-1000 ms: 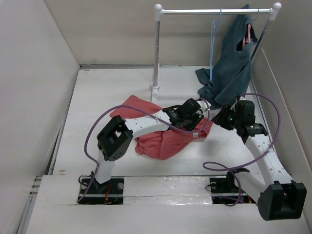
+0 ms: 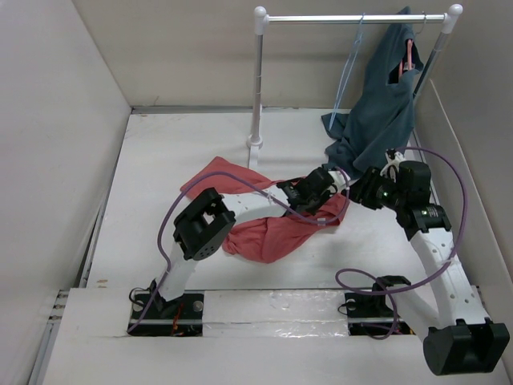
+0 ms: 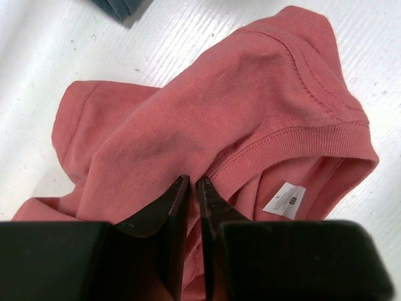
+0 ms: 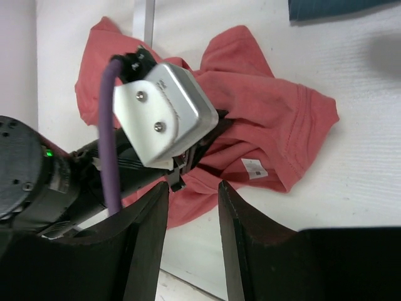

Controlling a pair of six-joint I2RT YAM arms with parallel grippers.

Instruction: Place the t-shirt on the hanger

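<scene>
A crumpled red t-shirt [image 2: 264, 241] lies on the white floor under the rail; its collar and white tag show in the left wrist view [image 3: 283, 198]. My left gripper is down in the shirt's folds beside the collar, fingertips close together with cloth at them; whether it grips any is unclear. My right gripper [image 2: 361, 189] stands open to the right of the shirt, above it in the right wrist view [image 4: 193, 191]. A blue hanger [image 2: 349, 60] hangs on the rail [image 2: 337, 18].
A dark teal garment [image 2: 375, 104] on a pink hanger [image 2: 408, 56] hangs at the rail's right end, its hem reaching the floor. The rack's post [image 2: 257, 96] stands behind the shirt. Bare floor lies at the left.
My left gripper has shifted slightly right and down on the shirt. The right arm has moved slightly toward the front right. The blue hanger sways a little.
</scene>
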